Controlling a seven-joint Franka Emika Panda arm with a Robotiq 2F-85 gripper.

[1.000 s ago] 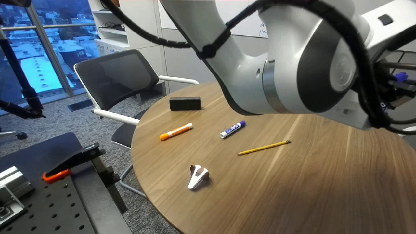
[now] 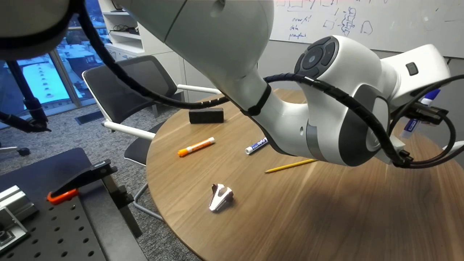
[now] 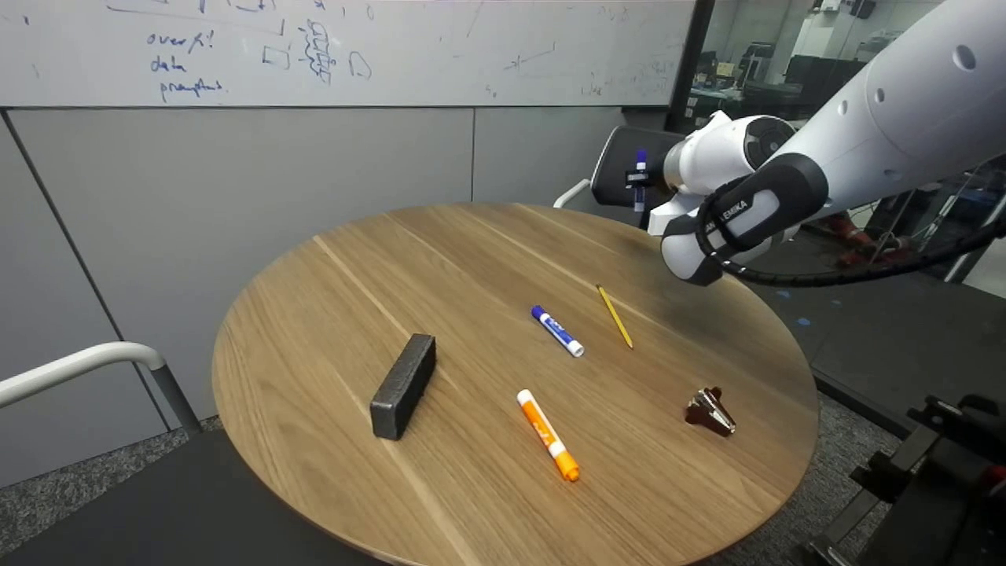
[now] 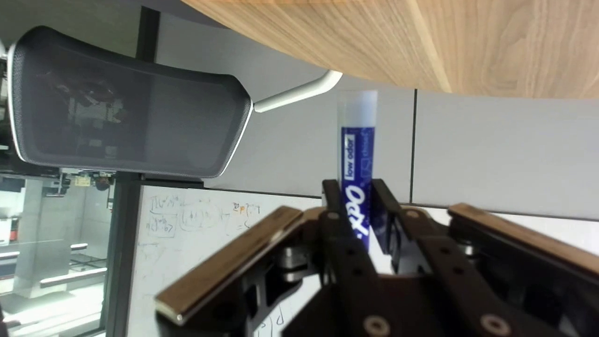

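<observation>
My gripper is shut on a blue-and-white marker (image 4: 357,149), its white end and label sticking out past the fingers in the wrist view. In exterior view 2 the held marker (image 3: 640,195) stands upright with its blue cap on top, off the table's far right edge. The same marker (image 2: 410,126) shows at the right of exterior view 1, partly covered by the gripper. A second blue marker (image 3: 558,332) lies on the round wooden table (image 3: 311,302), apart from the gripper. An orange marker (image 3: 547,434) and a yellow pencil (image 3: 614,316) lie there too.
A black eraser-like block (image 3: 403,387) is at the table's left and a staple remover (image 3: 710,411) at its right. Chairs stand round the table, one chair back (image 4: 129,106) close behind the gripper. The table's middle back is clear.
The arm has shifted away from the camera, and its forearm now hides the lying blue marker's cap and the pencil's end. More of the held marker shows. Objects on the table have not moved.
</observation>
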